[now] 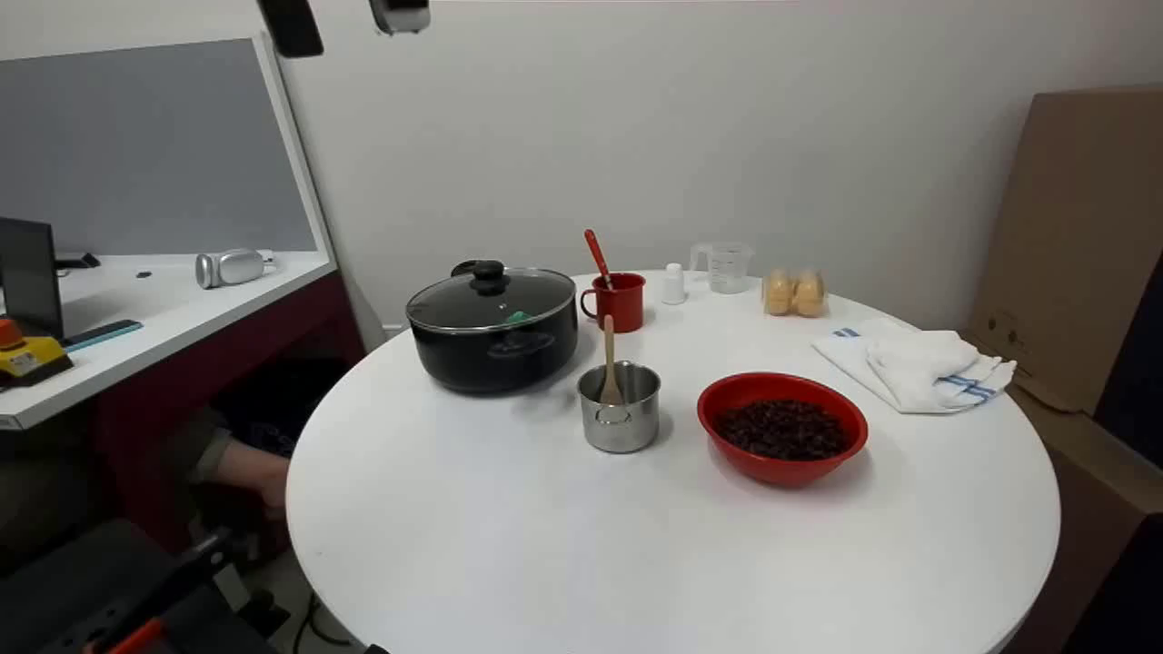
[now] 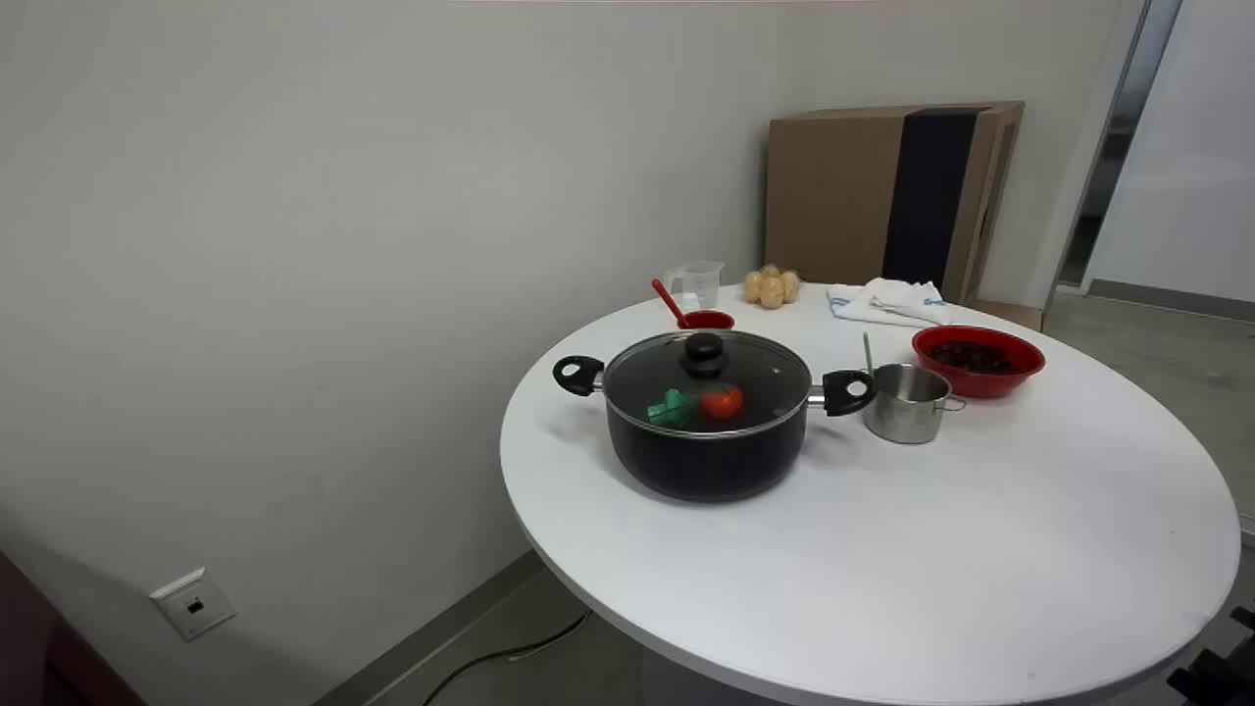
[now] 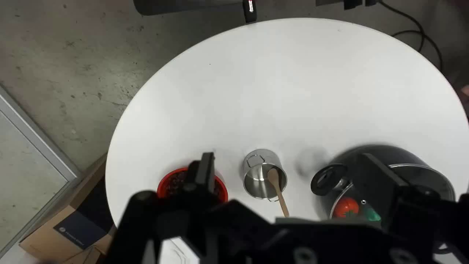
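Note:
High above the table, at the top edge of exterior view 1, my gripper (image 1: 346, 31) stands open with nothing between its fingers. In the wrist view the gripper spans wide over the scene, its fingers partly covering the bowl and the pot. Between them in that view is a small steel pot (image 1: 621, 423) with a wooden spoon (image 1: 610, 365) leaning in it. A black pot (image 2: 706, 459) has its glass lid (image 2: 765, 375) on; a red tomato (image 2: 723, 402) and a green piece (image 2: 671, 408) show through. The red bowl (image 1: 752, 458) holds dark beans (image 1: 782, 429).
Farther back stand a red mug (image 1: 624, 305) with a red-handled utensil (image 1: 596, 252), a white shaker (image 1: 673, 285), a clear measuring cup (image 1: 728, 267), eggs (image 1: 793, 293) and a folded towel (image 1: 921, 365). The front of the round white table (image 1: 654, 545) is clear.

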